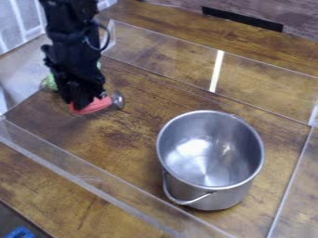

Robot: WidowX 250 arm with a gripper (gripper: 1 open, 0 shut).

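The black gripper (77, 97) is low at the left of the table, over a red-handled spoon (92, 107) with a small silver head near its right end. Its fingertips are at the handle, and whether they grip it is hidden. A green object (50, 83) is partly hidden behind the gripper. A steel pot (209, 149) with a wire handle stands at the right front.
The wooden table (112, 167) has clear space in the middle and at the back. Clear panels or edges run along the left, front and right. A blue object (18, 232) is at the bottom left corner.
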